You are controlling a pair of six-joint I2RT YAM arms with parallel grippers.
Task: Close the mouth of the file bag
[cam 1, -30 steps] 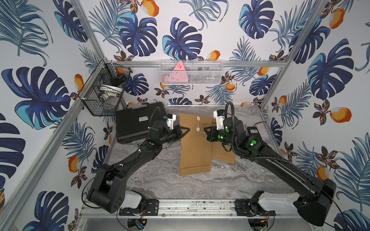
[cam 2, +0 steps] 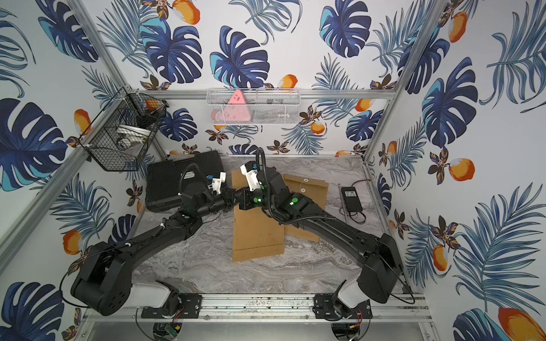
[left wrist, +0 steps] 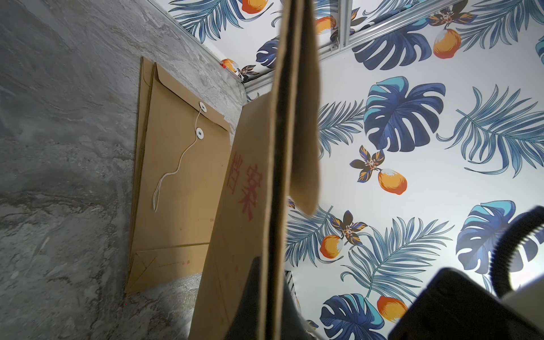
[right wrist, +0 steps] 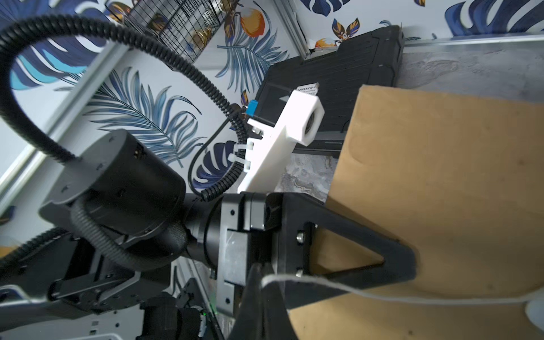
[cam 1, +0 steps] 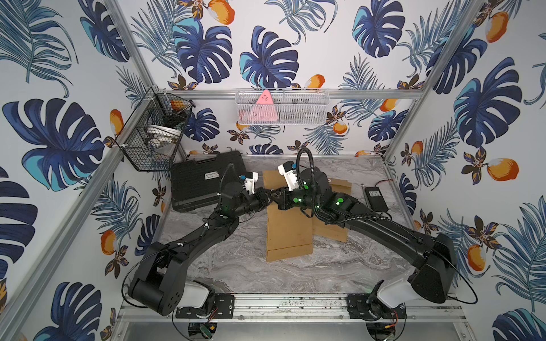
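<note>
A kraft file bag (cam 1: 289, 238) is raised in the middle, its flap (left wrist: 304, 170) at the upper edge in the left wrist view. My left gripper (cam 1: 265, 194) is shut at the bag's left edge. My right gripper (cam 2: 241, 197) is shut in front of the upper bag, close to the left one, with the white string (right wrist: 351, 289) running from its fingertips toward a button (right wrist: 535, 312) at the right. In the overhead views the grippers hide much of the bag's top.
A second file bag (left wrist: 175, 226) with button closure lies behind on the marble table. A black case (cam 1: 202, 182) is at back left, a small black device (cam 2: 351, 199) at right. Mesh baskets (cam 1: 310, 108) hang on the walls.
My right gripper has moved left across the bag's upper part to meet the left gripper, now covering the top area where buttons showed. The left gripper has shifted only slightly.
</note>
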